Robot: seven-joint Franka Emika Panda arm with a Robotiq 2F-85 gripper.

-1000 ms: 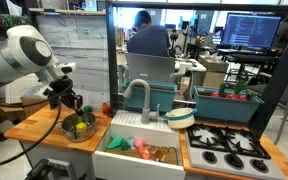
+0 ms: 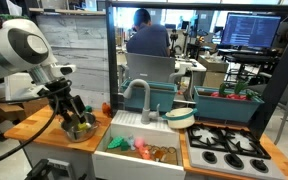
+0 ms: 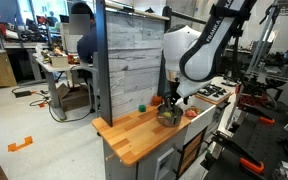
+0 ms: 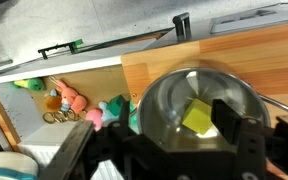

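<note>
A yellow block [image 4: 197, 116] lies inside a round metal pot [image 4: 156, 104], which rests on the wooden counter beside the sink. My gripper hangs right over the pot with its fingers apart on either side, near the block, and nothing shows between them. In exterior view 1 the gripper [image 2: 76, 110] points down at the pot [image 2: 68, 130], its tips around rim height. Exterior view 2 shows the pot [image 3: 170, 119] under the arm, with the fingertips hard to make out.
Several coloured toys [image 2: 149, 150] lie in the white sink [image 2: 109, 160], next to the counter. A grey faucet [image 2: 144, 100] rises behind it. The stove [image 2: 229, 148] stands at the right. Small reddish items [image 2: 106, 108] sit behind the pot.
My gripper, higher above the pot before, has come down to the pot. The pot stays in place, and the yellow block is still inside it.
</note>
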